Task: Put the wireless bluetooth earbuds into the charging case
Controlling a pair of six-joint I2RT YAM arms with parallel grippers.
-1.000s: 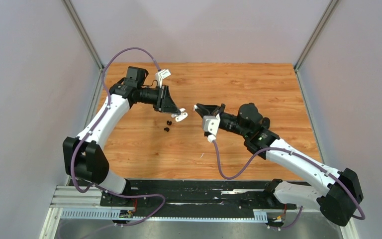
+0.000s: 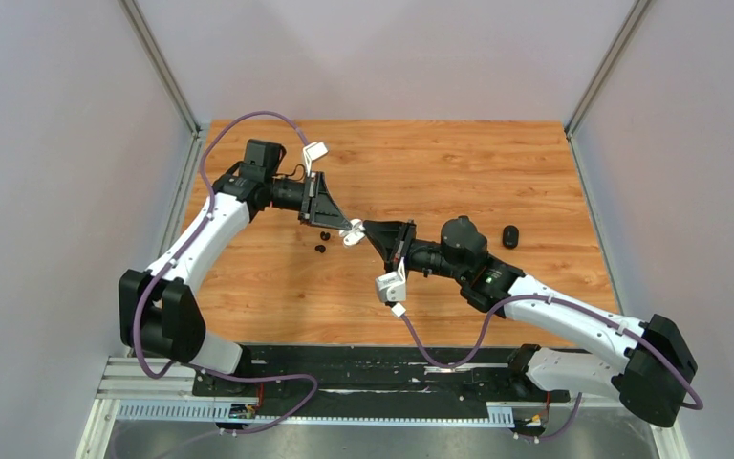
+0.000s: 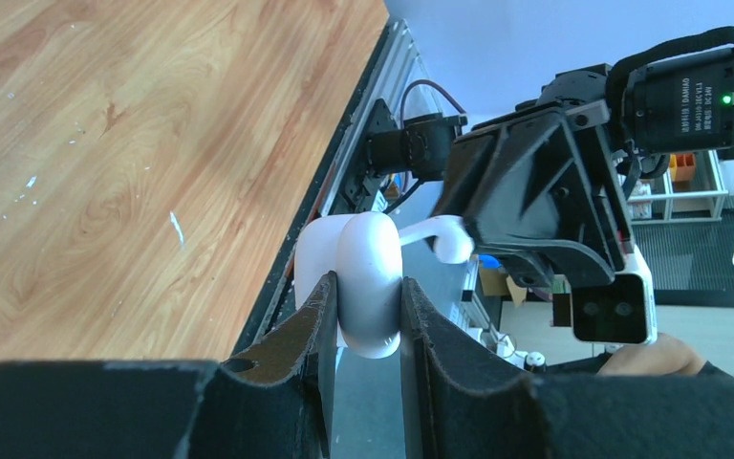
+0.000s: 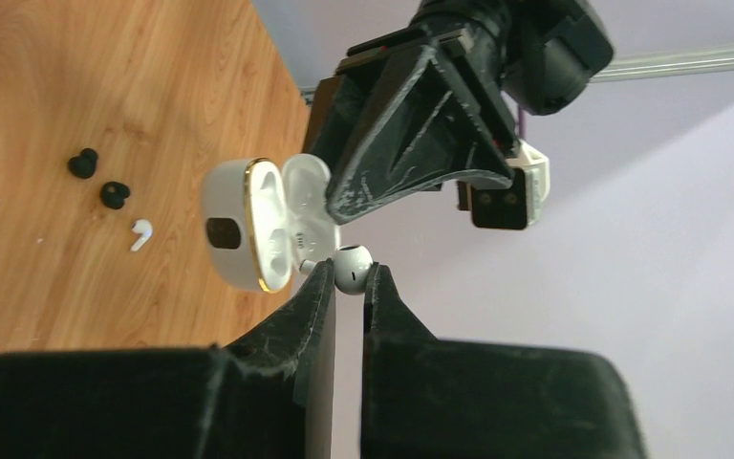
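My left gripper is shut on the white charging case; in the right wrist view this case [image 4: 229, 225] stands open, its lid behind the two earbud slots. My right gripper is shut on a white earbud [image 4: 352, 264], held just right of and slightly below the case's slots, its stem pointing toward the case. The two grippers meet near the middle of the table in the top view. A second white earbud [image 4: 141, 230] lies on the table.
Two small black pieces [image 4: 83, 163] lie near the loose earbud. A black oval object [image 2: 510, 236] rests on the right of the wooden table [image 2: 449, 163]. The back of the table is clear.
My right gripper has moved left and down in the top view, up to the case. My left gripper with the case has shifted slightly toward the right and the front.
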